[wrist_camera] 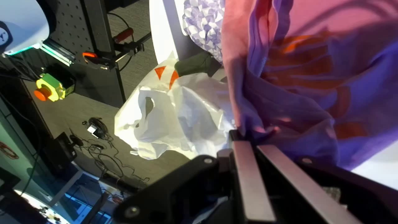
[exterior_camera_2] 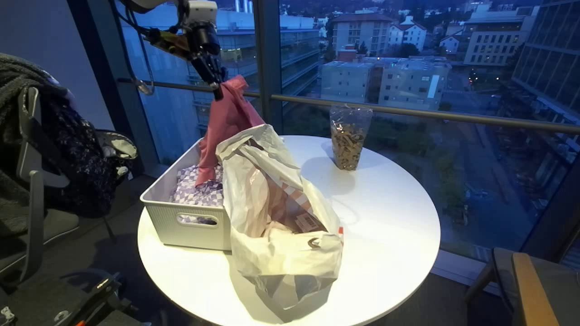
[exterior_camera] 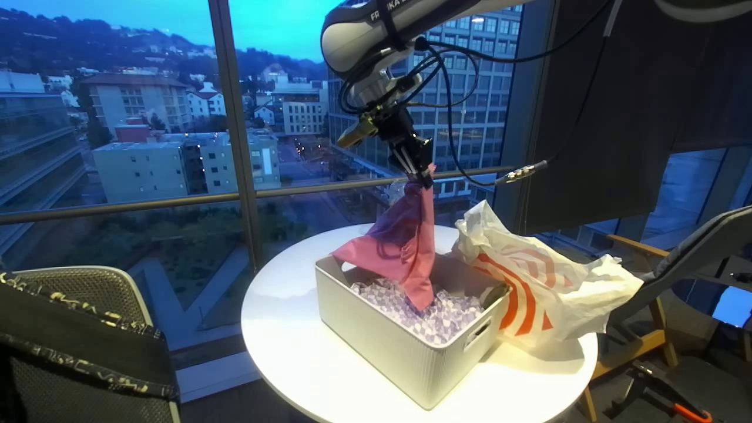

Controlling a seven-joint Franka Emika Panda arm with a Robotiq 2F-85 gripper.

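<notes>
A pink cloth (exterior_camera: 405, 243) hangs from my gripper (exterior_camera: 424, 182), pinched at its upper end. Its lower folds drop into the white bin (exterior_camera: 380, 350), over purple-and-white checkered fabric (exterior_camera: 451, 315). From the other side, the same cloth (exterior_camera_2: 228, 111) hangs under the gripper (exterior_camera_2: 220, 89) at the bin's (exterior_camera_2: 163, 222) far end. Close up in the wrist view, the fingers (wrist_camera: 252, 175) are shut with the bunched cloth (wrist_camera: 294, 100) at their tips; an orange print shows on it.
A white plastic bag with orange stripes (exterior_camera: 543, 282) stands against the bin's side. At the table's far side is a clear pouch of brown pieces (exterior_camera_2: 348, 142). The white table (exterior_camera_2: 389, 217) is bare around the pouch.
</notes>
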